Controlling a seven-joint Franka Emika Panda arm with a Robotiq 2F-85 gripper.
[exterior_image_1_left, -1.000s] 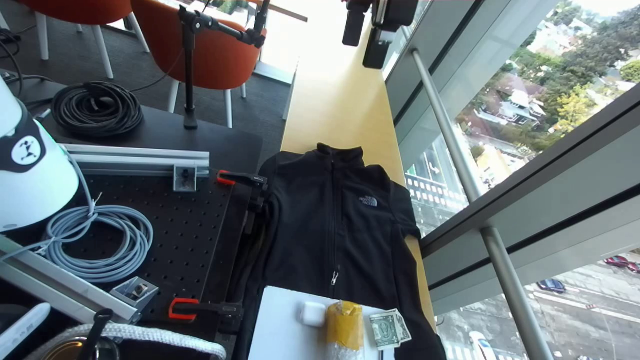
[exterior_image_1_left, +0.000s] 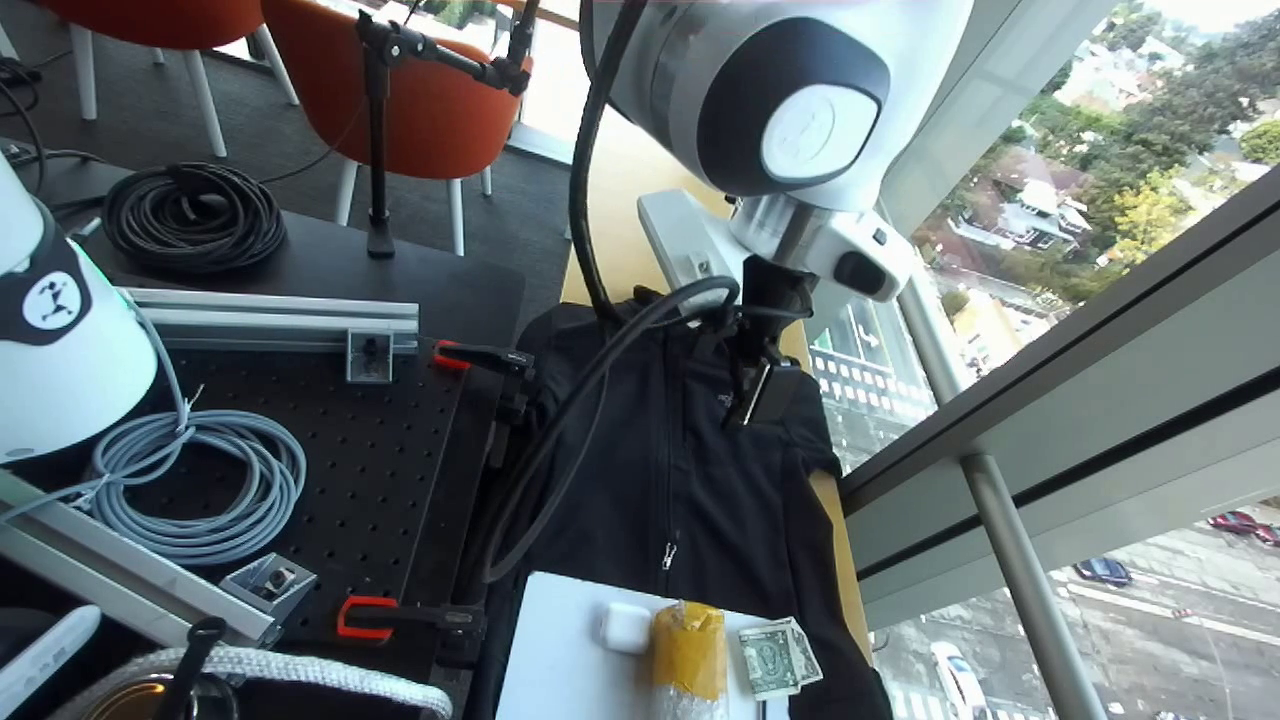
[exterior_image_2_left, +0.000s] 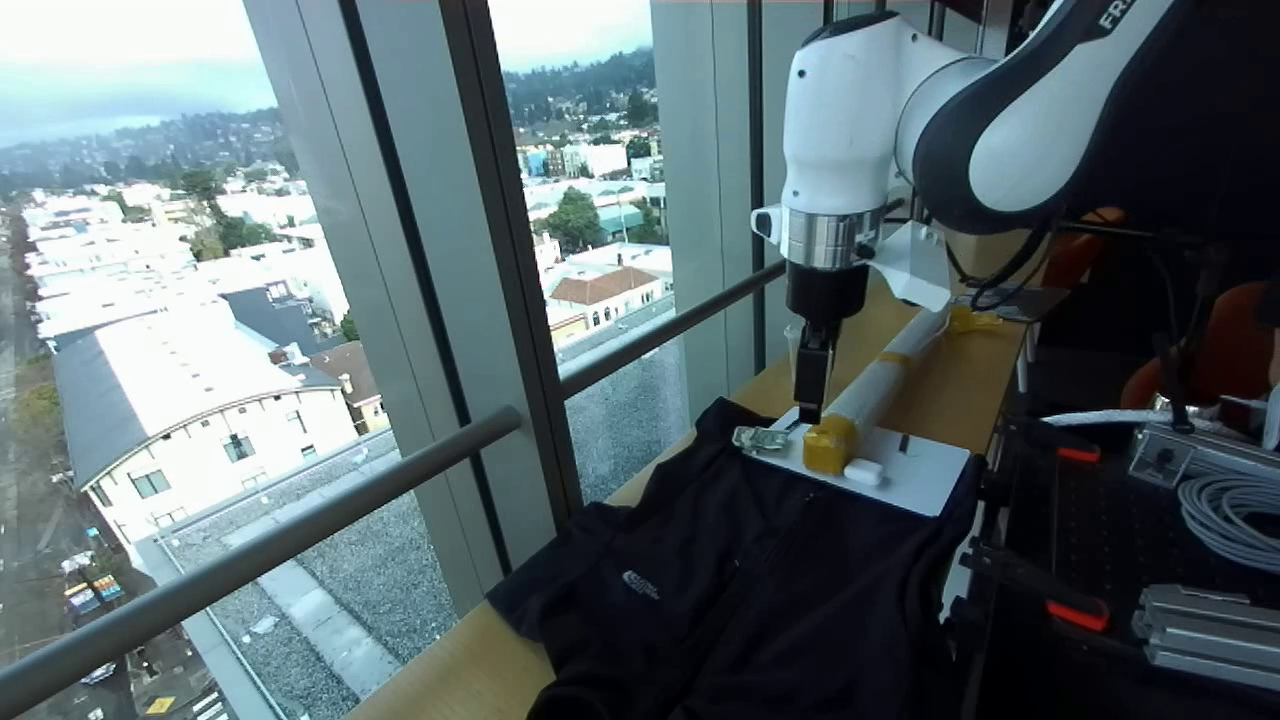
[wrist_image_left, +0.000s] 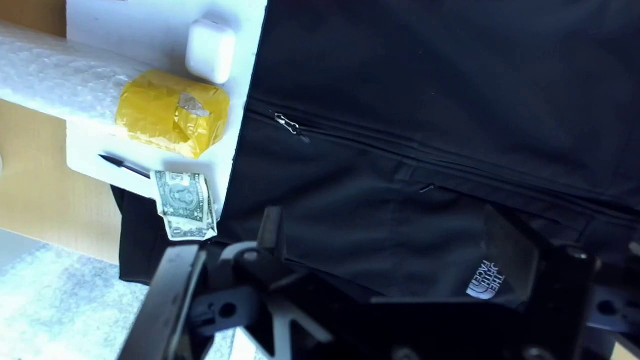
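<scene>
My gripper (exterior_image_1_left: 756, 406) hangs over the upper chest of a black zip jacket (exterior_image_1_left: 612, 462) spread face up. In the wrist view the gripper is open, its fingers wide apart with only jacket fabric visible below the gap; the white logo (wrist_image_left: 484, 280) shows near the right finger. Over the jacket's lower end lies a white board (wrist_image_left: 99, 144). On it rest a white case (wrist_image_left: 210, 51), the yellow-taped end (wrist_image_left: 171, 114) of a wrapped roll, a dark pen (wrist_image_left: 124, 165) and folded dollar bills (wrist_image_left: 184, 201), which overhang the board's corner.
A metal rail (exterior_image_2_left: 300, 528) and windows run along one side of the wooden ledge (exterior_image_1_left: 684, 180). Opposite stands a black perforated table (exterior_image_1_left: 372, 456) with red-tipped clamps (exterior_image_1_left: 366, 617), coiled grey cable (exterior_image_1_left: 198, 486) and metal bars.
The arm has come from the far end of the ledge toward the camera and now stands over the jacket's collar and chest, covering the logo. The jacket and board items look unmoved.
</scene>
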